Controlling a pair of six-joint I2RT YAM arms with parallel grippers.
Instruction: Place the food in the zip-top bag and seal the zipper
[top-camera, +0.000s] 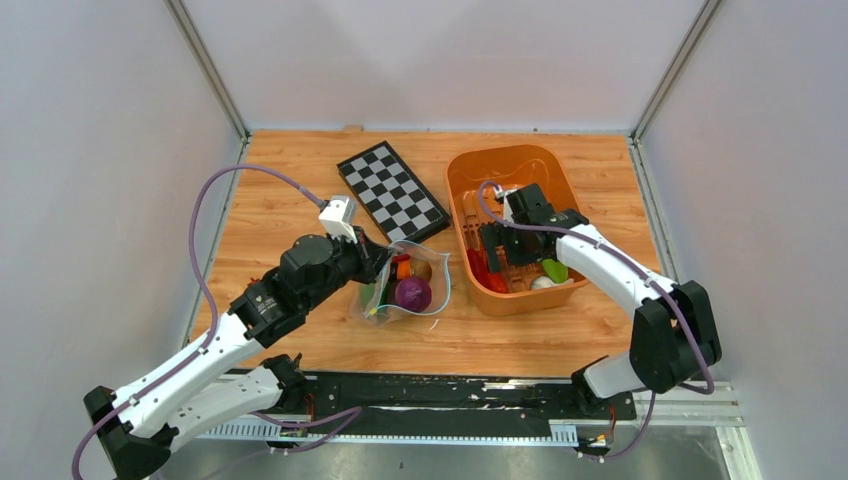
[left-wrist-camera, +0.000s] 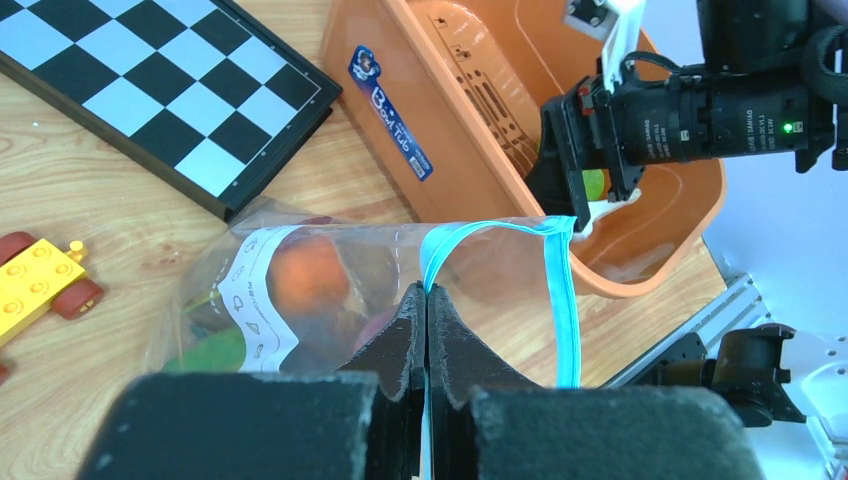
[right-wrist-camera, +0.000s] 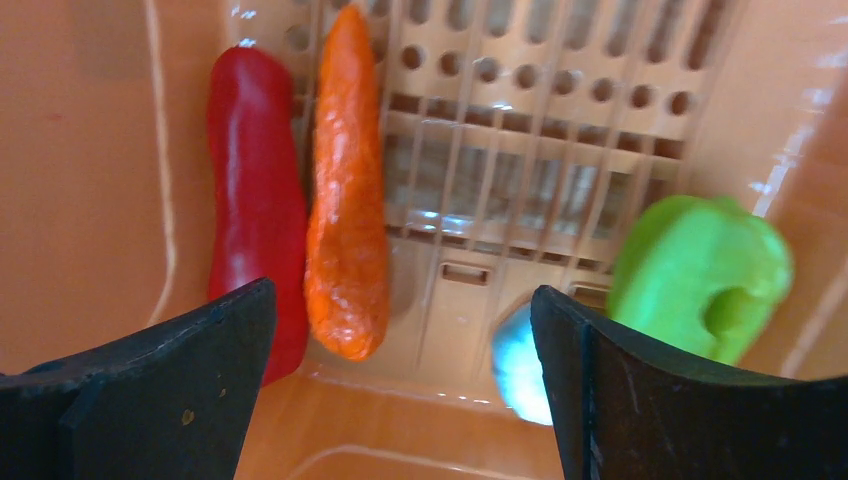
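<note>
A clear zip bag (left-wrist-camera: 390, 255) with a light blue zipper edge stands with its mouth spread open, a purple round food (top-camera: 413, 293) and several other pieces inside. My left gripper is shut on the bag's rim near the zipper. Over the orange tub (top-camera: 520, 302) my right gripper points down, open, with its fingers apart and nothing between them. Below it in the right wrist view lie a red long food (right-wrist-camera: 255, 190), an orange carrot (right-wrist-camera: 348, 200), a green pepper (right-wrist-camera: 695, 275) and a whitish round piece (right-wrist-camera: 522, 365), partly behind a finger.
A black-and-white checkered board (top-camera: 393, 190) lies behind the bag. A yellow toy brick piece (left-wrist-camera: 38, 285) rests left of the bag. The tub's walls rise around my right gripper. Bare wood (top-camera: 500, 345) shows in front.
</note>
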